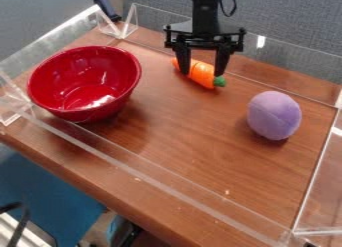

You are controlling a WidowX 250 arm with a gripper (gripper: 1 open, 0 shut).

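My black gripper (202, 61) hangs at the top centre, fingers pointing down and spread apart, just over an orange toy carrot (198, 71) with a green top, which lies on the wooden table. A red bowl (83, 81) sits at the left. A purple ball (274, 115) rests at the right.
Clear plastic walls border the wooden tabletop (181, 161); its middle and front are bare. A grey wall stands behind, and a blue surface lies below the table's front left.
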